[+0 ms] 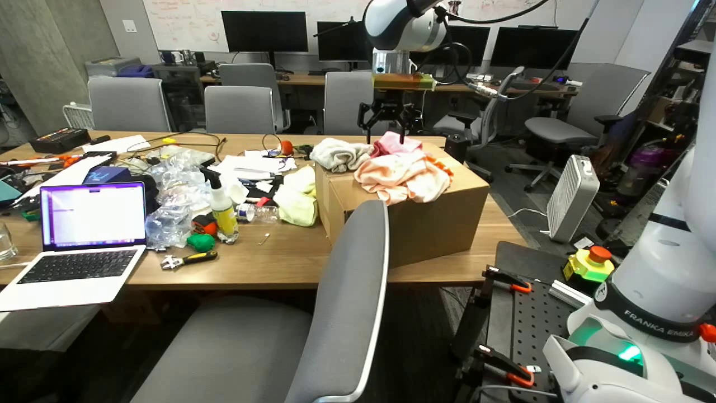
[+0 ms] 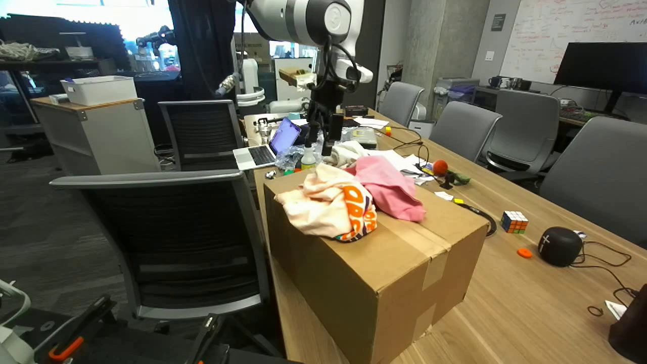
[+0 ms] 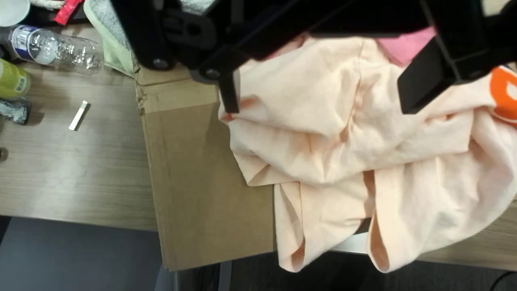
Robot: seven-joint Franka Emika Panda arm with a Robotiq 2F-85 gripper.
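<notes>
My gripper [image 1: 385, 136] is open, fingers pointing down, just above the pile of cloths on the cardboard box [image 1: 429, 232]. Spread apart in the wrist view, its fingers [image 3: 230, 95] leave a wide gap with a peach cloth [image 3: 320, 131] beneath. That cloth has orange lettering and hangs over the box's edge. Beside it lies a pink cloth [image 2: 389, 187], with a grey-white cloth [image 1: 339, 155] on the box's left part. I cannot tell whether a fingertip touches the pink or grey cloth.
Left of the box are a pale green cloth [image 1: 296, 196], a plastic bottle [image 1: 265, 214], a spray bottle [image 1: 223, 211] and a laptop [image 1: 93, 218]. A grey chair [image 1: 345, 302] stands before the box. Bare table lies right of the box, near a puzzle cube [image 2: 514, 222].
</notes>
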